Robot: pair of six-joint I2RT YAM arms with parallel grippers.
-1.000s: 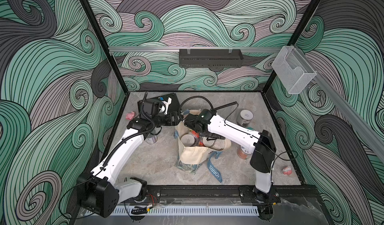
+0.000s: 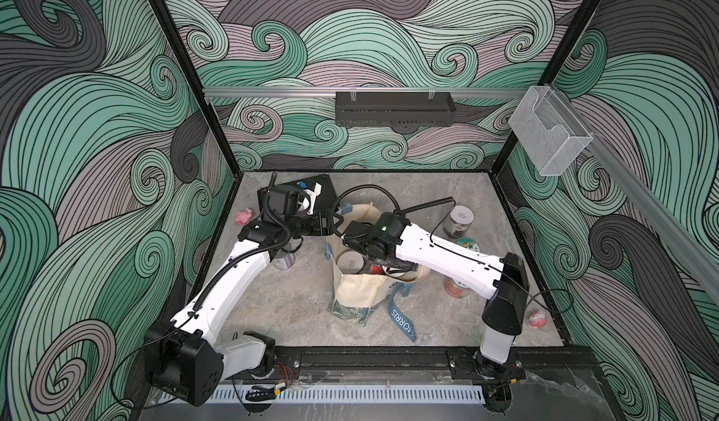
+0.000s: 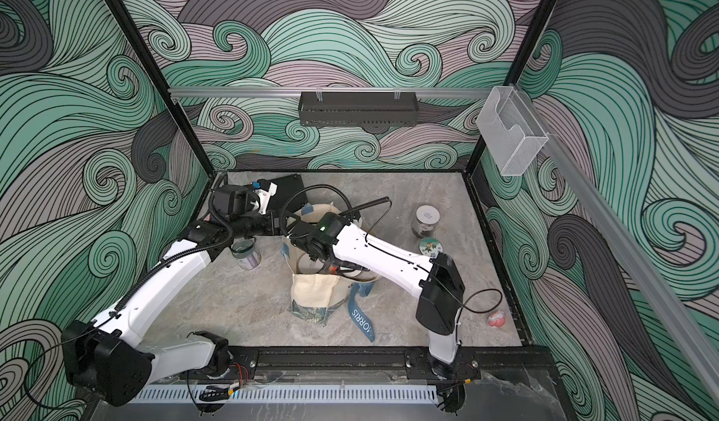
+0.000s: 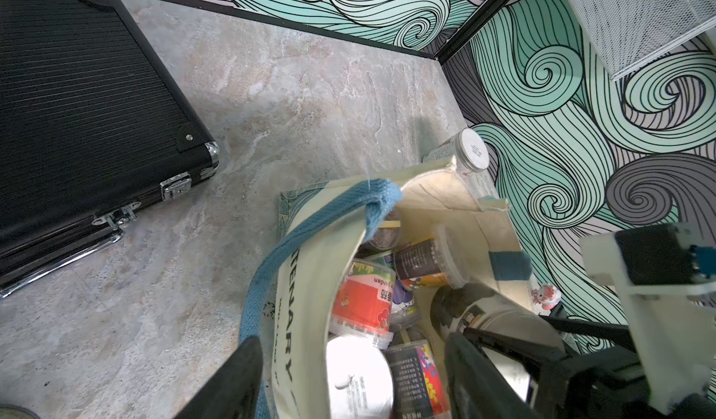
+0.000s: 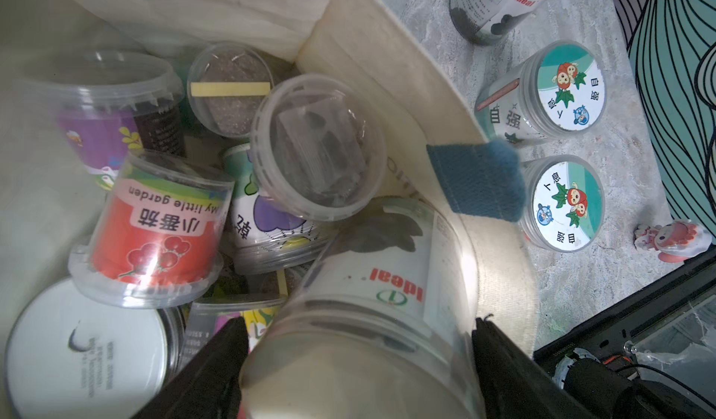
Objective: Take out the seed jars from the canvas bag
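The canvas bag (image 2: 352, 292) stands mid-table, packed with jars: a white-lidded jar (image 4: 359, 380), a red tomato jar (image 5: 155, 225), a purple one (image 5: 119, 128) and several others. My right gripper is down in the bag with its fingers on either side of a large Ideal jar (image 5: 373, 270); whether it grips firmly is unclear. My left gripper stands open above the bag's left rim, nothing held.
A black case (image 4: 89, 120) lies back left. A jar (image 3: 245, 254) stands left of the bag. Jars (image 5: 563, 202) stand to the right, with pink figurines (image 5: 671, 240) near the edge. The front-left table is clear.
The left arm looks still.
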